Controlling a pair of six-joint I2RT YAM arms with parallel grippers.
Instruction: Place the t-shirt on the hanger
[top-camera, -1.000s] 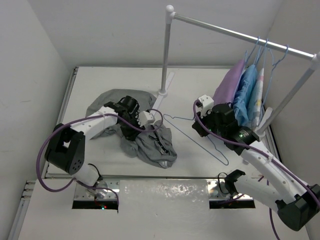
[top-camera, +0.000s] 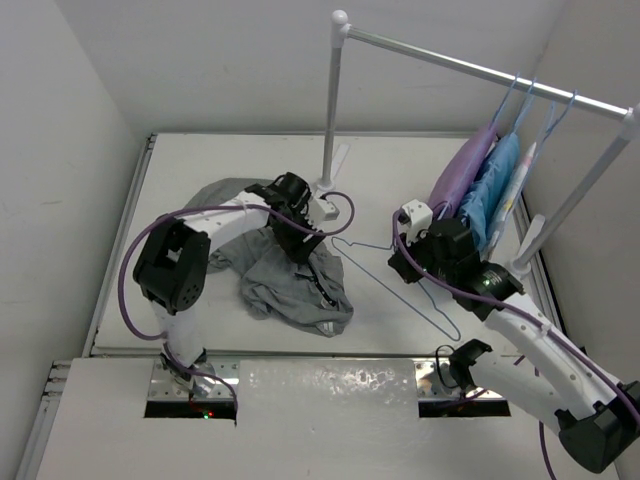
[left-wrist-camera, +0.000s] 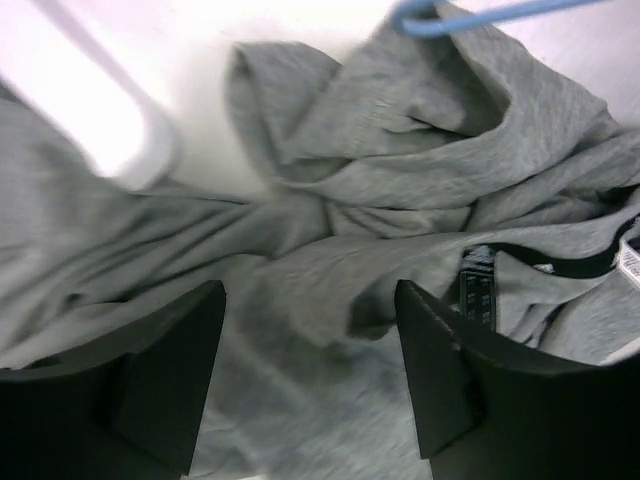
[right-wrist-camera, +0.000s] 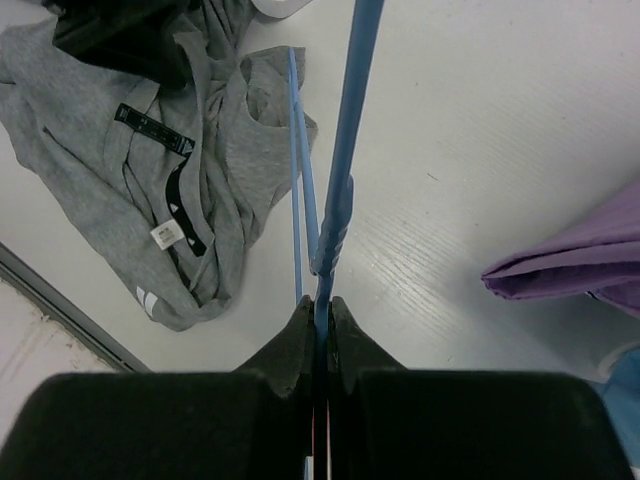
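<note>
The grey t-shirt (top-camera: 290, 295) lies crumpled on the left and middle of the board, with a dark striped band and white tag (right-wrist-camera: 167, 234). My left gripper is part open, low over the shirt, with folds of fabric between and beyond its fingers. My right gripper is shut on the blue wire hanger (right-wrist-camera: 341, 190), holding it above the board right of the shirt. The hanger's far end (left-wrist-camera: 470, 20) reaches over the shirt's upper folds in the left wrist view.
A white rack with rail (top-camera: 470, 70) stands behind. Purple (top-camera: 462, 165), blue and patterned garments hang on its right on blue hangers. The rack's white foot (left-wrist-camera: 95, 90) lies beside the shirt. Bare board shows at the back and right of centre.
My left gripper has moved toward the back and right over the shirt. My right gripper and the hanger have shifted slightly to the right.
</note>
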